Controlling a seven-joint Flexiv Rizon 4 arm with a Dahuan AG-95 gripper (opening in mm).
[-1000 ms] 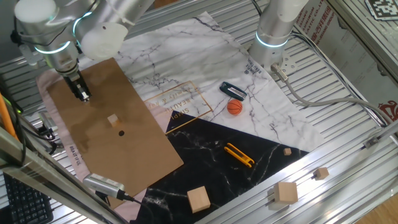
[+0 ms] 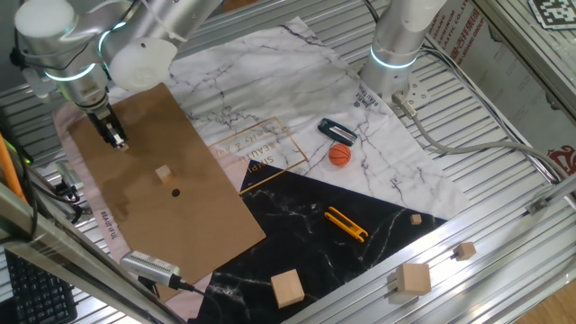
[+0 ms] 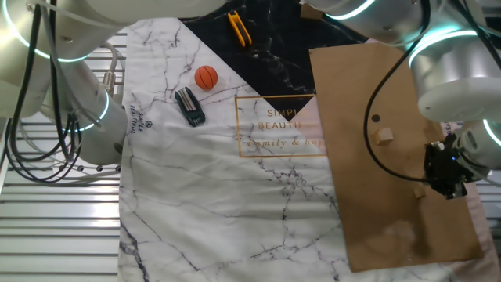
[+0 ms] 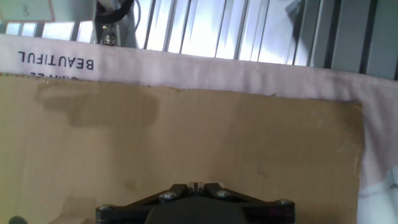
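My gripper hangs over the far left part of a brown cardboard sheet. In the wrist view its fingers meet at the bottom middle, and nothing shows between them. A small wooden block appears close to the gripper in exterior view 2; I cannot tell its exact distance from the fingertips. Another wooden block lies on the cardboard beside a dark round spot, apart from the gripper. The wrist view shows only bare cardboard ahead of the fingers.
On the marbled cloth lie an orange ball, a dark green tool and a yellow cutter. A larger wooden block sits at the front, with more blocks to its right. My arm's base stands at the back.
The gripper has shifted slightly left and a little lower in exterior view 1. The objects on the cloth and the block beside the dark spot have stayed put.
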